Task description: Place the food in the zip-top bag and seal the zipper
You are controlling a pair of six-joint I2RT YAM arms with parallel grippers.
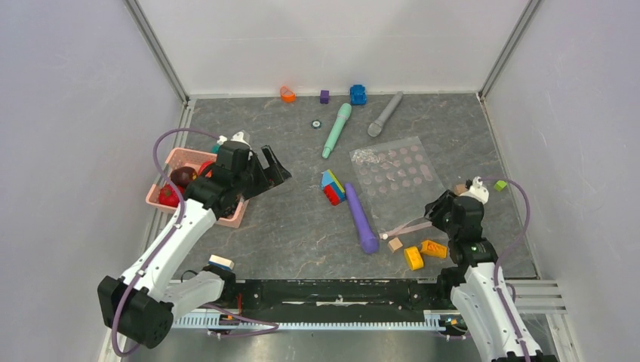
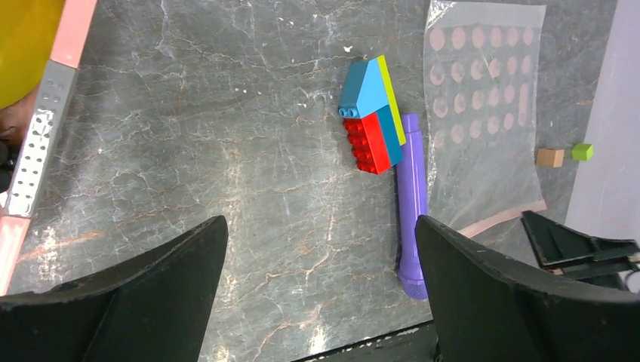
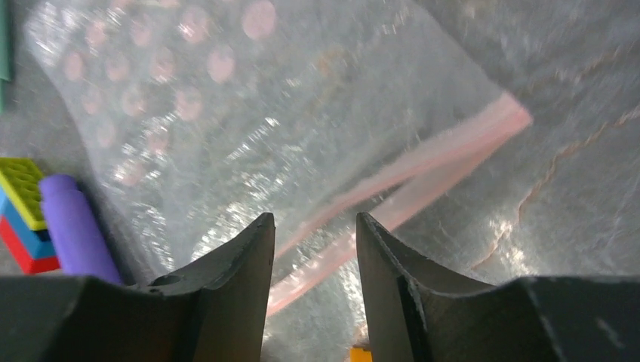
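A clear zip bag (image 1: 392, 181) (image 2: 483, 90) (image 3: 287, 121) lies flat on the grey mat, its pink zipper strip toward the front. A pink basket (image 1: 156, 196) (image 2: 69, 38) at the left holds food, partly hidden by the left arm. My left gripper (image 1: 273, 167) stands open and empty above the mat, right of the basket. My right gripper (image 1: 432, 207) is over the bag's zipper edge, fingers part open, with nothing seen held between them.
A purple microphone (image 1: 361, 219) and block stack (image 1: 333, 188) lie left of the bag. Yellow pieces (image 1: 413, 257) and a wooden cube (image 1: 395, 244) sit in front. Green (image 1: 336, 128) and grey microphones (image 1: 383, 115) lie behind. The middle-left mat is clear.
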